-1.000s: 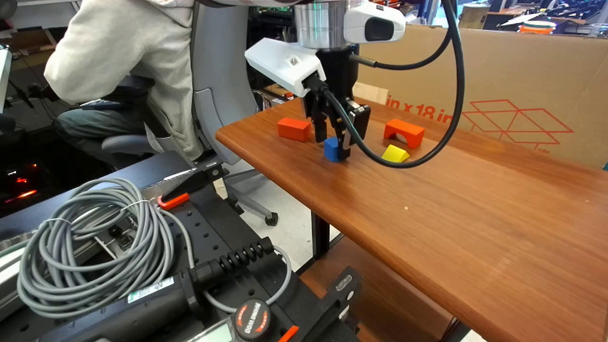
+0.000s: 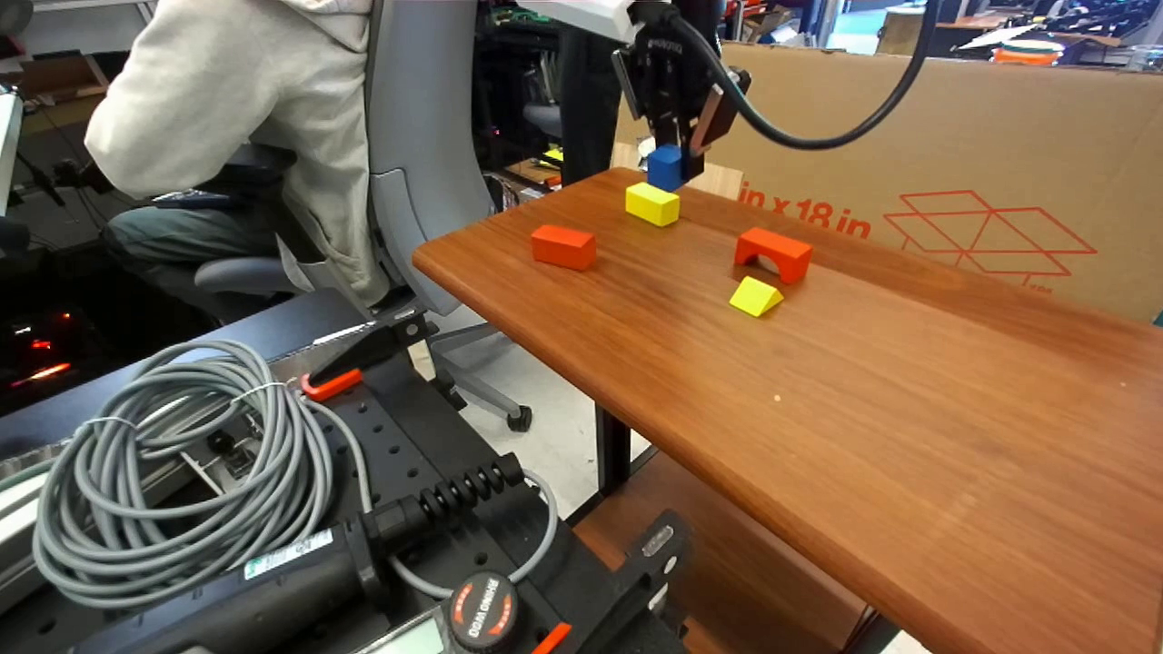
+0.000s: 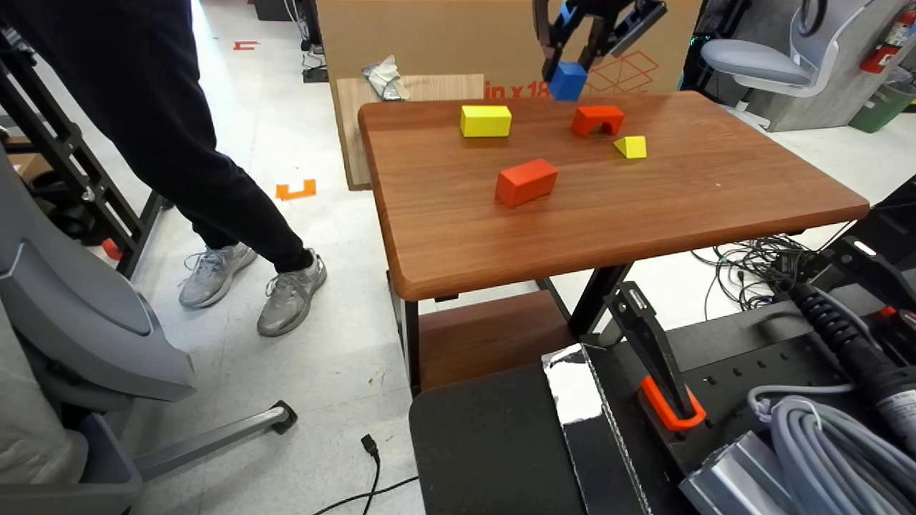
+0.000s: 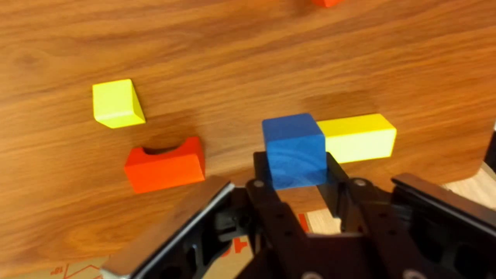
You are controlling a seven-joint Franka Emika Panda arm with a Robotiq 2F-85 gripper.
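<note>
Between the fingertips of my gripper is a blue cube [image 4: 296, 148]; the fingers are shut on its sides. In exterior view 2 the blue cube [image 3: 567, 81] hangs above the table's far edge, between the yellow block [image 3: 486, 121] and the red arch [image 3: 597, 119]. The wrist view shows the yellow block [image 4: 365, 139] lying to the right of the cube, partly covered by it. The red arch [image 4: 165, 165] and a yellow wedge [image 4: 116, 103] are to the left. A red block [image 2: 563, 247] rests nearer the table's left corner.
The wooden table [image 2: 927, 436] has a wide bare stretch to the right in exterior view 1. A cardboard box [image 2: 959, 163] stands upright along the far edge. Someone sits in a grey chair [image 2: 420, 142] beyond the table's left end.
The blue cube has been lifted off the table in my gripper and carried toward the far edge. The yellow block, hidden behind the arm before, is now visible. The other blocks have not moved.
</note>
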